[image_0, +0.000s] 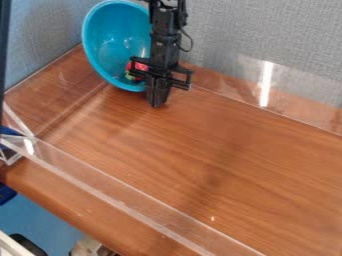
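A turquoise bowl (110, 38) rests tipped on its side at the back left, its inside facing out. My black gripper (155, 92) is low at the bowl's right edge, pointing down and shut, with nothing visible between its fingers. A small red and green object (138, 67) shows behind the gripper, at the bowl, partly hidden by it.
The wooden table (214, 170) is clear across the middle and right. Low clear walls (120, 195) run along its front left and back. A grey padded wall (267, 40) stands behind.
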